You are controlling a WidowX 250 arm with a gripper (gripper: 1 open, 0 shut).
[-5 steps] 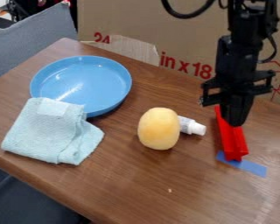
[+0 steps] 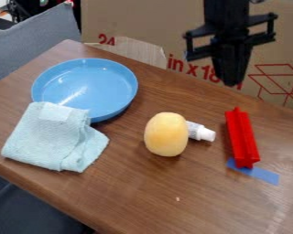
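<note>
My black gripper [image 2: 231, 73] hangs high at the top right in front of the cardboard, above the back of the table, shut with nothing visible between its fingers. Below it and a little to the right, a red oblong object [image 2: 241, 134] lies on the table, its near end over a strip of blue tape [image 2: 263, 175]. A yellow, rounded object [image 2: 167, 134] lies left of it, with a white tube [image 2: 200, 132] just behind and to its right.
A blue plate [image 2: 84, 89] sits at the back left, with a folded light-blue cloth [image 2: 55, 137] in front of it. A cardboard box [image 2: 148, 26] stands behind the table. The front right of the table [image 2: 174, 196] is clear.
My gripper has risen from just over the red object and shifted slightly left. The objects on the table look unchanged.
</note>
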